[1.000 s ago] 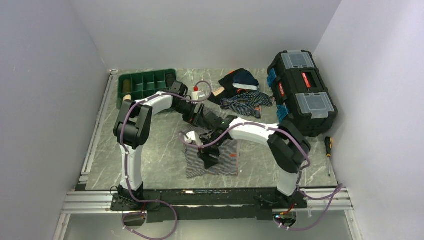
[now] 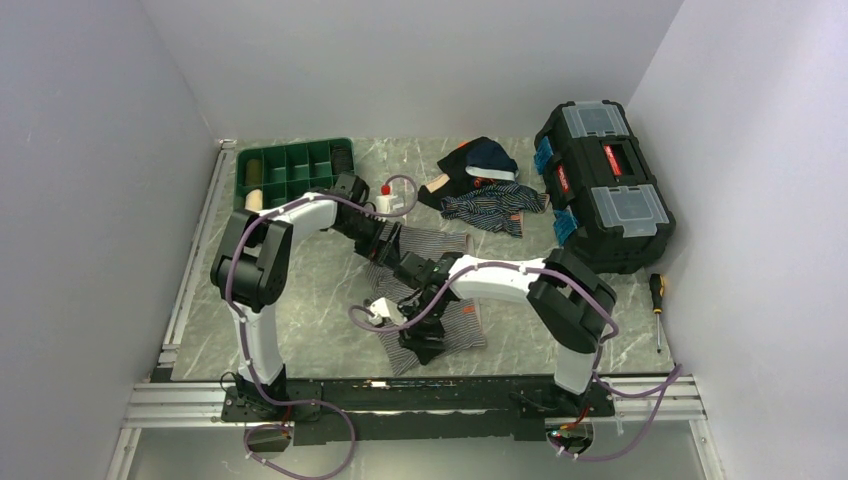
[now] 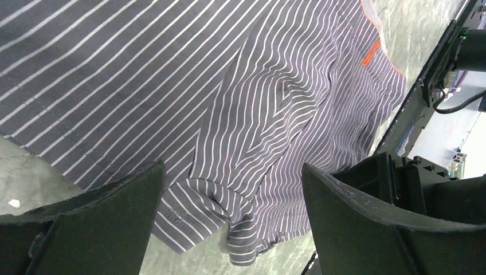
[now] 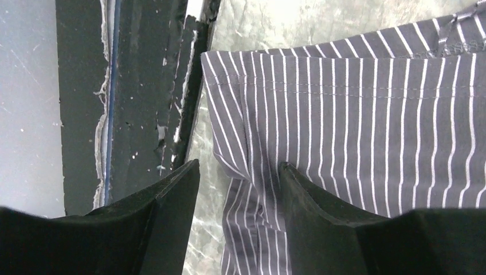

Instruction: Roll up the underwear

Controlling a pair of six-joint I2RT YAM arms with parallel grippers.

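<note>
The grey striped underwear [image 2: 430, 240] lies rumpled across the middle of the table beneath both grippers. My left gripper [image 2: 385, 245] is over its back part, open; in the left wrist view the cloth [image 3: 114, 69] shows between and beyond the fingertips. My right gripper [image 2: 420, 345] is low over its front edge, near the table's front; in the right wrist view its open fingers [image 4: 166, 212] straddle a wrinkled hem corner [image 4: 240, 126].
A green divided box [image 2: 300, 160] with rolled items sits back left. Dark clothes [image 2: 470, 170] lie at the back, a black toolbox [image 2: 610, 190] and a screwdriver [image 2: 657, 300] at the right. The left front table is clear.
The right gripper has moved toward the front, and the underwear's front part has shifted forward and become rumpled. The left gripper has moved slightly toward the front too.
</note>
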